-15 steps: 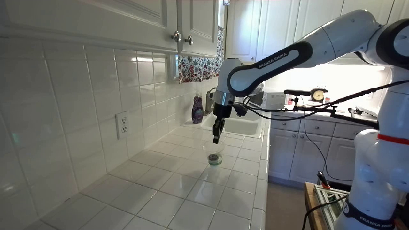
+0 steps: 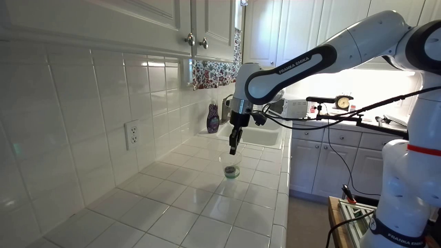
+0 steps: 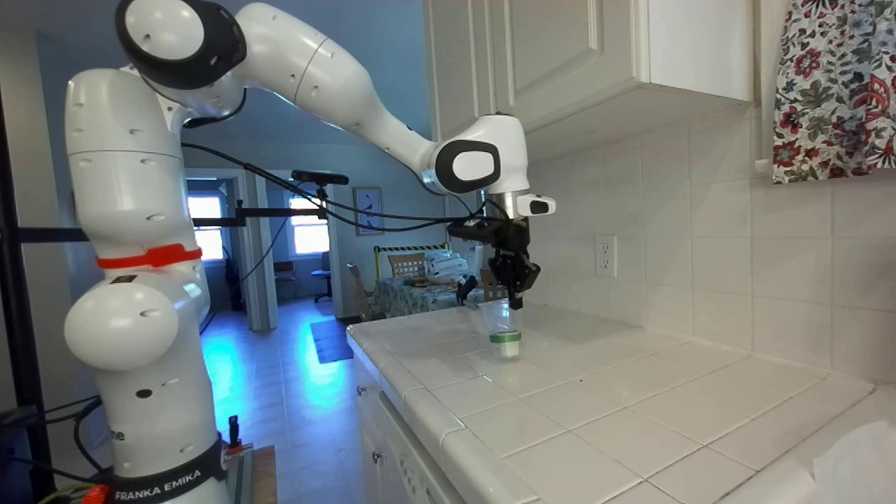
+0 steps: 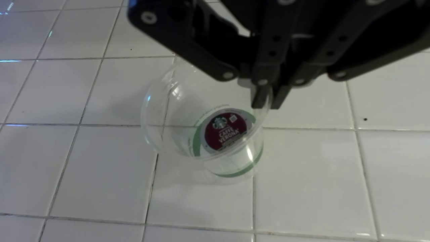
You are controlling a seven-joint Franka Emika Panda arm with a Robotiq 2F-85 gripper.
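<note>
A clear plastic cup (image 4: 164,139) with a green band round its base is upright on or just above the tiled counter; I cannot tell whether it touches. Inside, at the bottom, lies a coffee pod (image 4: 225,131) with a dark red "Caffè Verona" lid. My gripper points down at the cup's rim, shut with the thin rim between its fingertips. In exterior view 1, the gripper (image 2: 233,151) meets the top of the cup (image 2: 225,159). Exterior view 2 has the cup (image 3: 497,316) below the gripper (image 3: 516,301), the pod showing white behind the band.
White tiles (image 2: 165,215) around the cup are bare. Beyond it are the sink (image 2: 260,136) and a purple bottle (image 2: 213,118) by the wall. The counter's edge (image 2: 281,206) runs along the robot's side. Cabinets (image 2: 215,29) hang above the counter.
</note>
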